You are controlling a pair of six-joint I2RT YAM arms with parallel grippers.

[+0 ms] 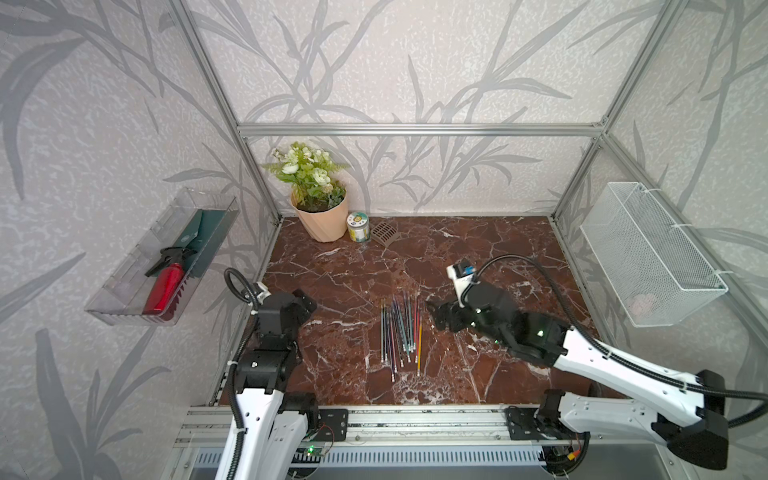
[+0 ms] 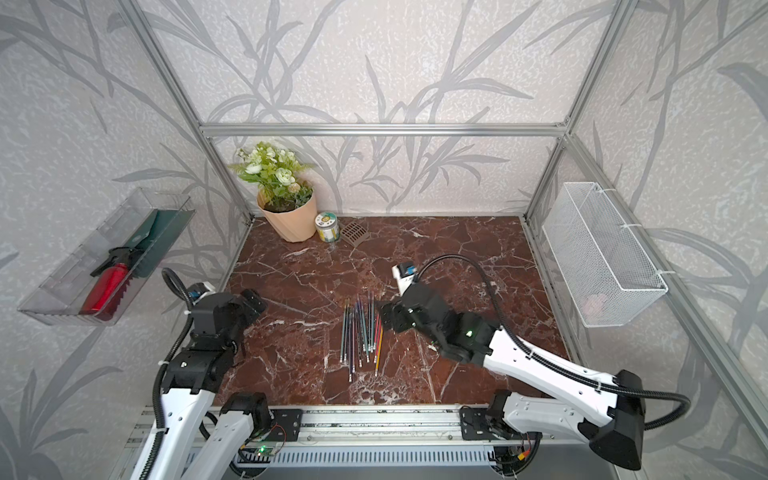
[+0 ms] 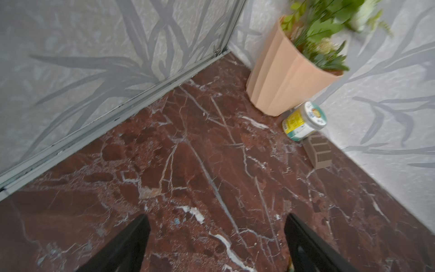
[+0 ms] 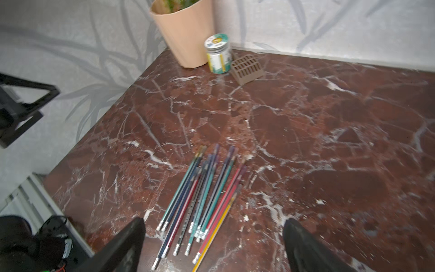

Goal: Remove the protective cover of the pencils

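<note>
Several pencils [image 4: 199, 199] in blue, teal, red and yellow lie side by side, some overlapping, near the middle of the table. I cannot make out a protective cover on any of them. At the table's left side my left gripper [image 1: 308, 302] hangs well apart from the pencils. In the left wrist view its dark fingers [image 3: 131, 244] stand apart with only table between them. My right gripper [image 1: 441, 313] is just right of the pencils and above the table. Its fingers [image 4: 124, 244] are spread, holding nothing, with the pencils lying beyond and below them in the right wrist view.
A flower pot [image 1: 321, 222], a small can [image 1: 358, 228] and a brown slotted holder [image 1: 385, 233] stand at the back left. A clear basket [image 1: 128, 304] with a red spray bottle hangs on the left wall, a white mesh basket [image 1: 652, 256] on the right. The table's back right is free.
</note>
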